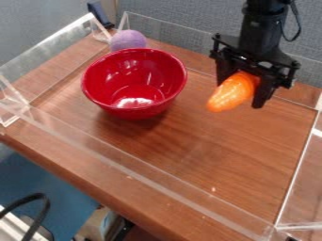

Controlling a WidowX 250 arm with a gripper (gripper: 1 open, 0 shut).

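Note:
My black gripper (247, 73) is at the upper right, shut on an orange carrot-like object (231, 93), held tilted above the bare wooden table. To its left sits an empty red bowl (134, 88).
A purple ball (127, 40) lies behind the bowl. Clear low walls edge the wooden table (176, 179), whose front and right are clear. A blue floor shows at the lower left.

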